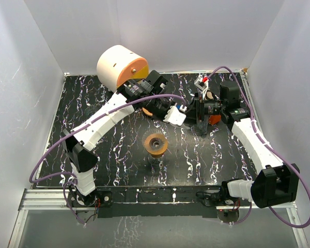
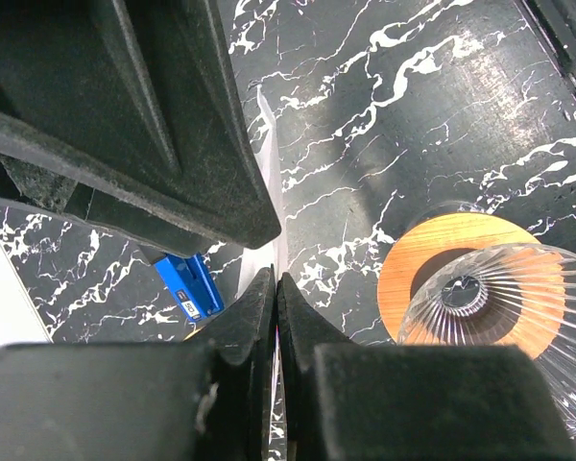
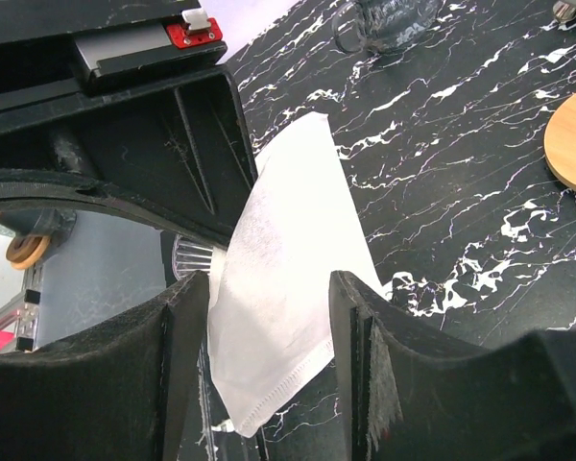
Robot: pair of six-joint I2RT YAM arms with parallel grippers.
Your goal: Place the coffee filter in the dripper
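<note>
A white paper filter (image 3: 283, 240) hangs upright between the two grippers above the table's middle-right. My left gripper is shut on its thin edge, as the left wrist view shows. My right gripper stands open around the filter's sheet, a fingertip either side in the right wrist view. The clear ribbed dripper (image 1: 156, 144) with its wooden ring (image 2: 418, 250) sits below, near the table's front middle.
A large pale cylinder (image 1: 116, 67) stands at the back left. A glass mug (image 3: 384, 19) and a wooden disc (image 3: 571, 139) show in the right wrist view. The table's left side is mostly clear.
</note>
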